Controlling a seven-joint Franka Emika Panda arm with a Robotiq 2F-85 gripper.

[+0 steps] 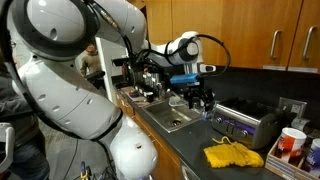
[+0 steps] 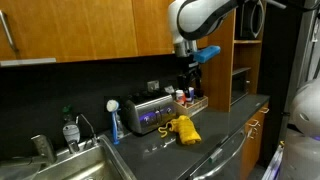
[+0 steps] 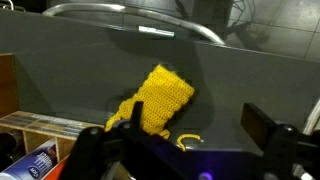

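Observation:
A yellow knitted cloth (image 1: 232, 153) lies bunched on the dark countertop. The second exterior view shows the same yellow cloth (image 2: 184, 128) in front of the wooden box, with a thin loop sticking out to one side. My gripper (image 1: 203, 100) hangs well above the counter, fingers pointing down. From the wrist, the cloth (image 3: 160, 98) appears below and toward the left finger, with a loose yellow strand by its lower edge. The gripper is open, its fingers wide apart, and nothing shows between them but counter and part of the cloth farther down.
A silver toaster (image 2: 150, 112) stands against the back wall, beside a wooden box (image 1: 290, 168) holding cups and containers. The sink (image 1: 178, 117) lies on the cloth's other side. Along the counter's front runs a curved metal handle (image 3: 140, 12). Bare counter surrounds much of the cloth.

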